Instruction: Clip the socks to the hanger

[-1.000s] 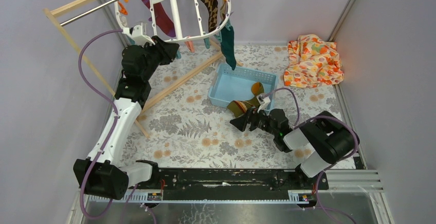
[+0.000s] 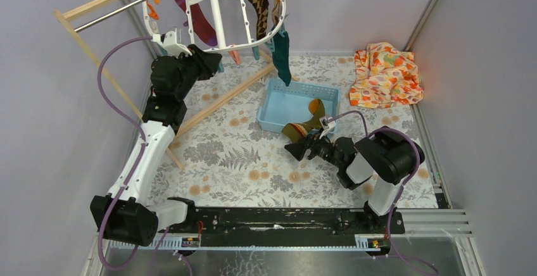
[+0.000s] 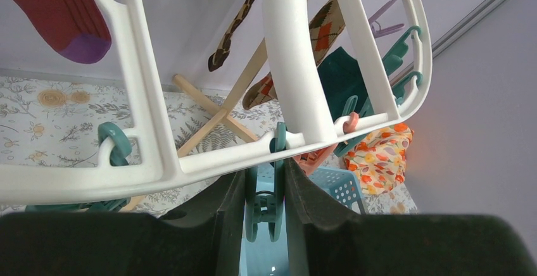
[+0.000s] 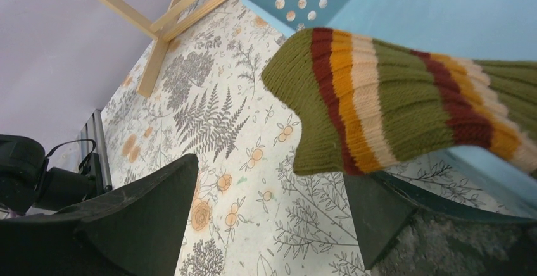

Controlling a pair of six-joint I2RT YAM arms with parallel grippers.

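Note:
The white clip hanger point(image 2: 215, 50) hangs at the top with several socks clipped, including a dark teal sock point(image 2: 280, 54) and a red-purple sock point(image 3: 63, 16). My left gripper is at its near rim, fingers round a teal clip point(image 3: 278, 138); how far they are closed is hard to tell. An olive striped sock point(image 4: 361, 99) lies over the near edge of the blue basket point(image 2: 278, 102). My right gripper is open just short of the sock's end, nothing between its fingers.
A floral orange cloth point(image 2: 383, 73) lies at the back right. Wooden stand beams point(image 2: 225, 99) cross the table behind the left arm. The table's front middle is clear.
The right arm's elbow has shifted left since a second ago, its gripper moving only slightly. The left arm is nearly unchanged; the hanging teal sock sways slightly.

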